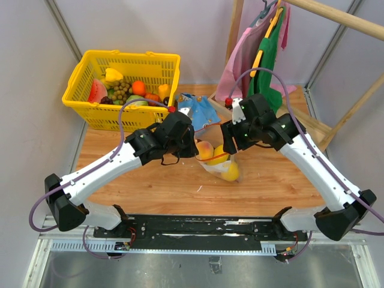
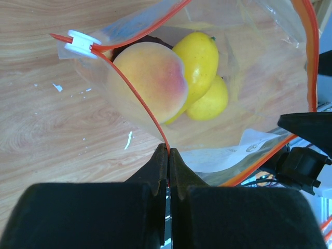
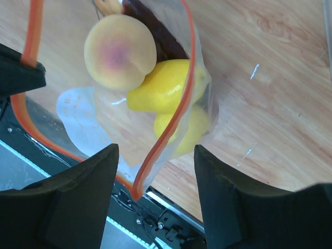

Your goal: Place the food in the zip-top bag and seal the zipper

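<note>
The clear zip top bag (image 1: 211,170), with a red-orange zipper rim, lies on the table between my arms, its mouth spread. Inside are a peach (image 2: 150,80), yellow fruits (image 3: 165,85) and something long and dark (image 3: 158,31). My left gripper is shut with the thin rim of the bag between its fingertips. A white zipper slider (image 2: 82,44) sits on the rim at upper left in the left wrist view. My right gripper stands open, its fingers on either side of a corner of the rim, with gaps showing on both sides.
A yellow basket (image 1: 90,114) of produce fills the back left. Behind the bag lies a blue cloth item (image 1: 206,111). A wooden rack (image 1: 336,129) with hanging clothes stands at the back right. Bare table (image 1: 144,186) shows in front of the bag.
</note>
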